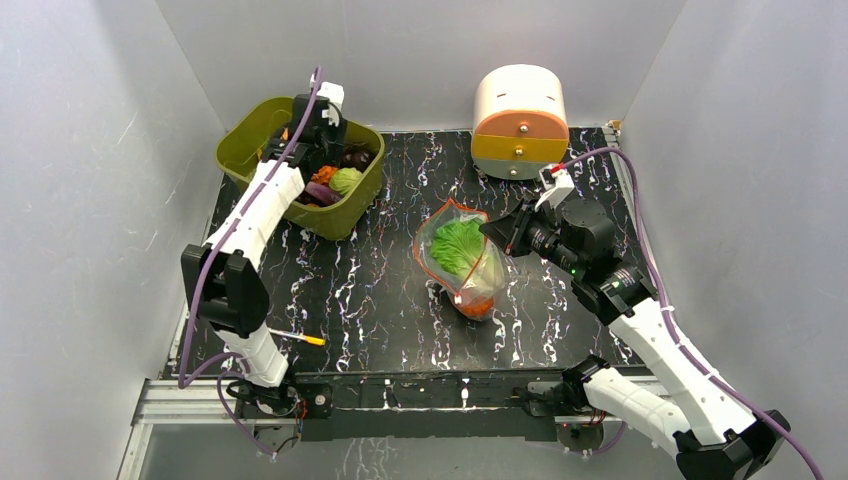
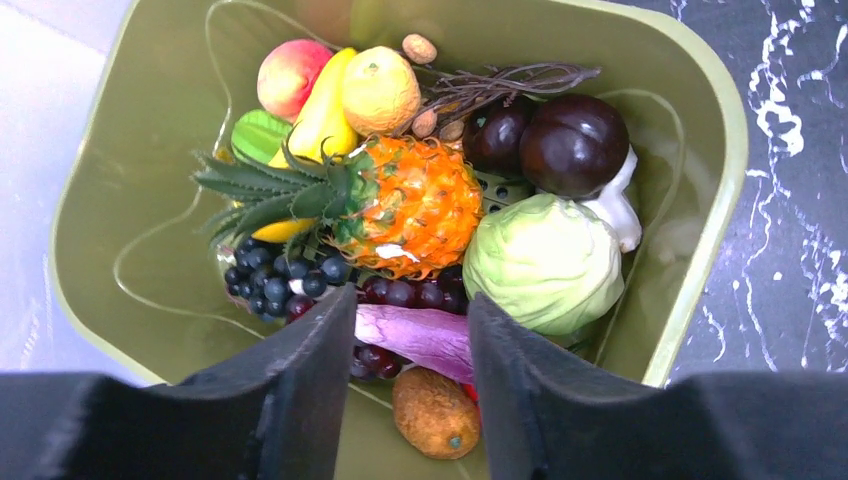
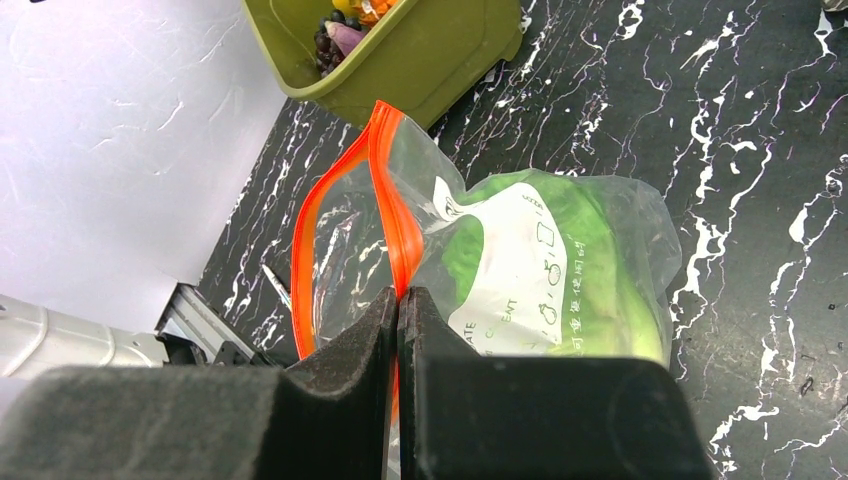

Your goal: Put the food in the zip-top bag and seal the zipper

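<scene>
A clear zip top bag [image 1: 468,262] with an orange zipper rim [image 3: 392,215] stands mid-table, its mouth spread open. Inside it are a leafy green cabbage [image 1: 457,246] and something orange-red [image 1: 475,307] near the bottom. My right gripper is shut on the bag's rim. Over the olive-green bin [image 2: 690,270] at the back left hangs my left gripper, part open with nothing held. Below its fingers lie a purple eggplant [image 2: 420,335], a brown kiwi-like fruit [image 2: 436,412], a pineapple [image 2: 425,205] and a round pale-green cabbage [image 2: 545,262].
Grapes [image 2: 270,280], dark round fruits [image 2: 573,145] and a peach [image 2: 291,78] also fill the bin. At the back stands a cream box with drawers [image 1: 519,120]. A marker [image 1: 300,338] lies at front left. Bare table separates bin and bag.
</scene>
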